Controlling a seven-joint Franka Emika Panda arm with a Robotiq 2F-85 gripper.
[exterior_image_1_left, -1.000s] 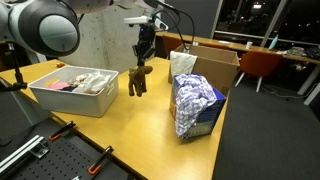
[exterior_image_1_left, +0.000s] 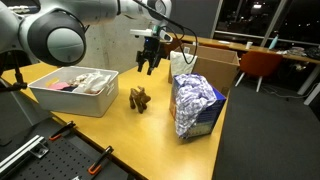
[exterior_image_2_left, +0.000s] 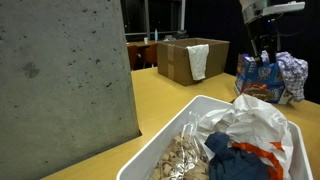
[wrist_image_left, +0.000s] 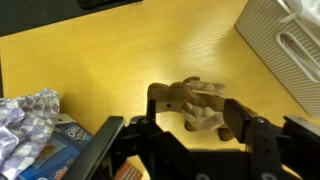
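Note:
A brown plush toy (exterior_image_1_left: 140, 98) rests on the yellow-orange table between the white bin and the blue box. My gripper (exterior_image_1_left: 147, 69) hangs above it, clear of the toy. From the wrist view, the toy (wrist_image_left: 190, 100) lies below and beyond the spread fingers, and nothing is held between them. I cannot make out the toy in exterior view 2.
To the left stands a white bin (exterior_image_2_left: 163, 130) holding bags and cloth. A blue box (exterior_image_1_left: 205, 125) draped with checked cloth (exterior_image_1_left: 196, 100) is at the right. Behind sits a large cardboard box (exterior_image_1_left: 212, 68). The table front (exterior_image_1_left: 150, 135) is bare.
The toy, hanging from my gripper one second ago, has come down to the table and slightly left. The fingers have parted from it and now stand above it.

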